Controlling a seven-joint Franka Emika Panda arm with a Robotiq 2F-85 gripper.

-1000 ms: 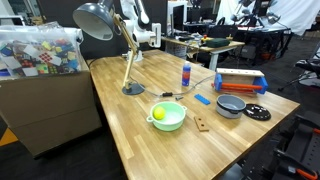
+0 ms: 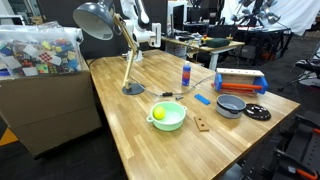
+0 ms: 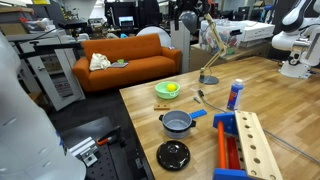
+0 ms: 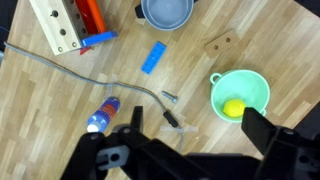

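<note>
My gripper is open above the table, its dark fingers spread wide at the bottom of the wrist view with nothing held between them. Below and to the right lies a pale green bowl (image 4: pixel 254 84) with a yellow ball (image 4: pixel 233 107) inside. A grey pot (image 3: pixel 178 122) stands on the table near a black round lid (image 3: pixel 173 155). Between pot and bowl rests a small wooden piece (image 2: pixel 201 123). A flat blue object (image 4: pixel 154 57) lies apart from the pot. The blue bottle (image 2: pixel 186 74) stands upright farther back.
A long rack with a pale wooden top (image 3: pixel 253 145) and red and blue sides lies beside the pot. A cable (image 4: pixel 75 72) crosses the tabletop. The desk lamp (image 2: pixel 131 85) rises at the table's edge. The near wooden surface (image 2: pixel 155 150) is clear.
The objects on the table have not moved. At the upper right of exterior view 1, something dark in the background has moved a little to the right.
</note>
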